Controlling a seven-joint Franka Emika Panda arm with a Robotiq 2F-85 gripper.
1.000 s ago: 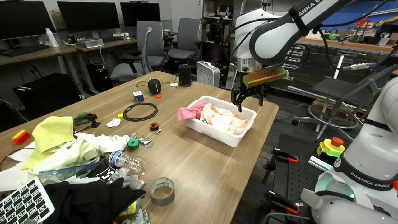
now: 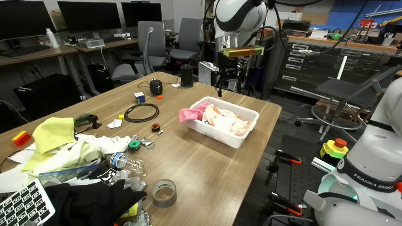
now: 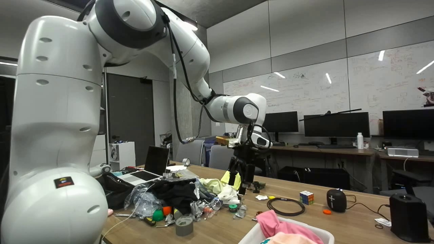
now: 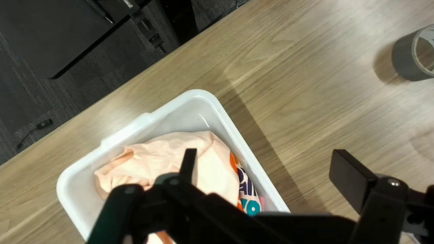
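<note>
My gripper stands open above the white bin (image 4: 254, 164), its two black fingers wide apart with nothing between them. In exterior view 1 the gripper (image 2: 229, 88) hangs higher than the bin (image 2: 222, 137), above its near side. Inside the bin lie a peach cloth (image 4: 179, 152) and a printed cloth with coloured lettering (image 4: 249, 189). A pink cloth (image 2: 192, 112) drapes over the bin's left end. Exterior view 2 shows the gripper (image 3: 238, 181) from across the table, with the pink cloth (image 3: 278, 225) in the near bin.
A messy heap of clothes (image 2: 86, 150), a plastic bottle (image 2: 128, 162) and wrappers covers the table's left side. A roll of grey tape (image 2: 164, 192), a black cable coil (image 2: 141, 113), a puzzle cube (image 2: 139, 98) and speakers stand about. Bare wood surrounds the bin's near side.
In exterior view 1 the arm and gripper have moved left and somewhat up, away from the bin's right end. The bin and its cloths look unmoved.
</note>
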